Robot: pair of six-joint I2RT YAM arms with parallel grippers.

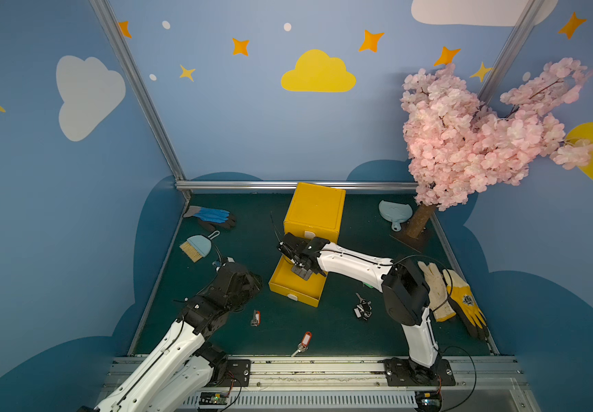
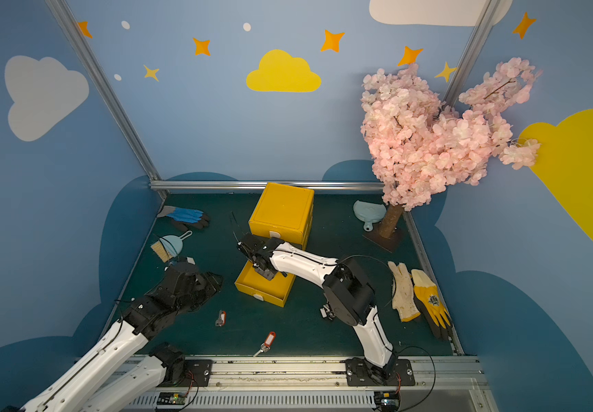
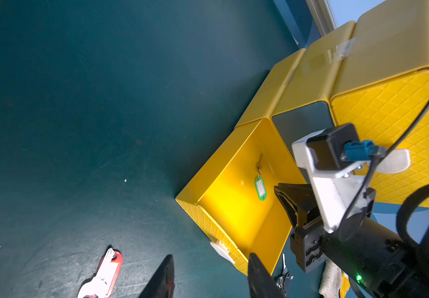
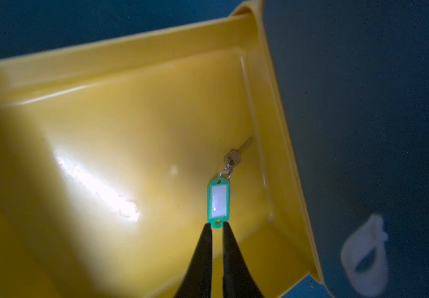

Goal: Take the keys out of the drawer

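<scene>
The yellow drawer [image 1: 289, 291] is pulled out from its yellow cabinet [image 1: 315, 206]. In the right wrist view a small key [image 4: 233, 158] with a green tag [image 4: 218, 202] lies on the drawer floor, beside one wall. My right gripper is pointed down over it, its fingertips a narrow gap apart, lined up with the tag's lower end. Nothing shows gripped. From the left wrist view, the same green tag [image 3: 260, 188] appears clear of the right fingers. My left gripper stands open and empty, left of the drawer.
Two red-tagged keys, one on the left [image 1: 255, 318] and one near the front edge [image 1: 302, 342], lie on the table. A dark key bunch [image 1: 363, 308] lies right of the drawer. Gloves [image 1: 464, 302], dustpan [image 1: 396, 213] and brush [image 1: 192, 248] sit near the sides.
</scene>
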